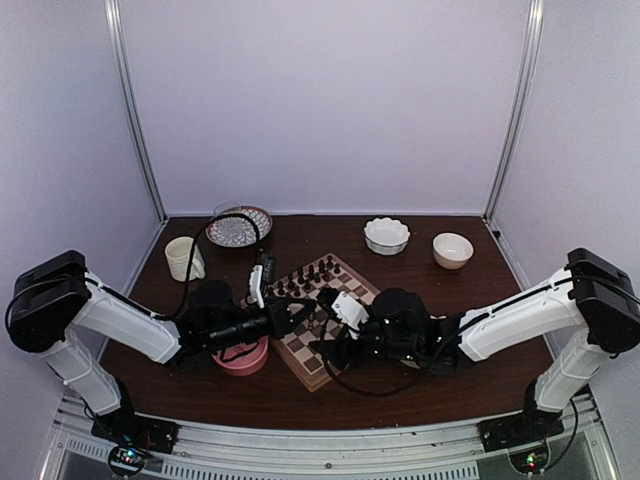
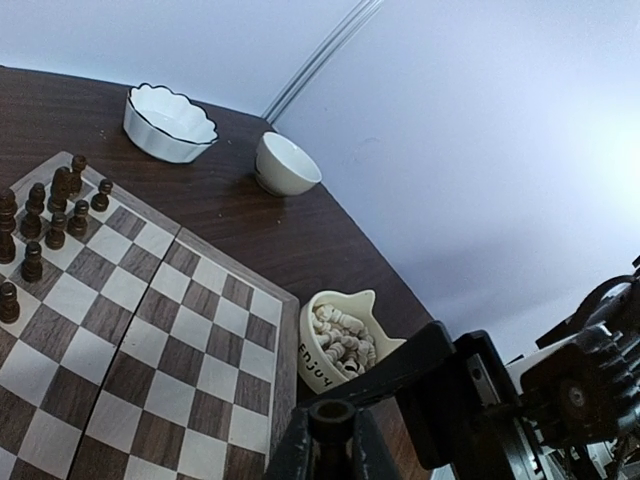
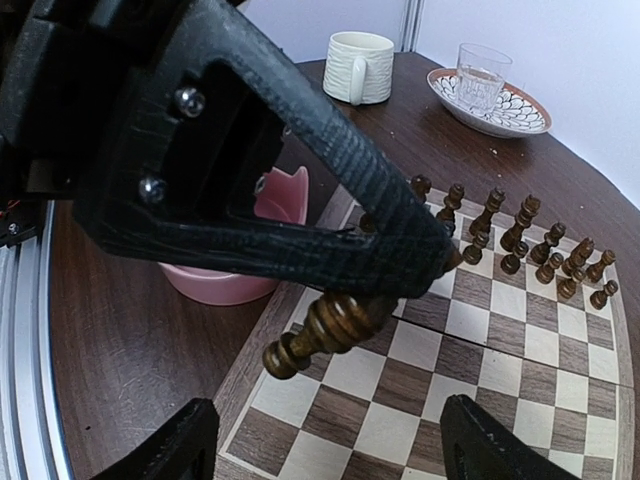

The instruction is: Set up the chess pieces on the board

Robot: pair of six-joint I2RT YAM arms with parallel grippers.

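The chess board (image 3: 390, 430) has dark pieces (image 2: 32, 262) grouped along its far side. My left gripper (image 1: 298, 310) is shut on a dark wooden piece (image 3: 330, 325), held tilted above the board in the right wrist view. My right gripper (image 1: 325, 330) is close to it at the board's middle, fingers parted below the held piece, nothing seen between them. A cream bowl of white pieces (image 2: 338, 372) sits beside the board.
A pink bowl (image 3: 215, 285) is left of the board. A mug (image 3: 345, 75), a plate with a glass (image 3: 500, 125), a scalloped bowl (image 1: 386, 236) and a white bowl (image 1: 452, 252) stand behind.
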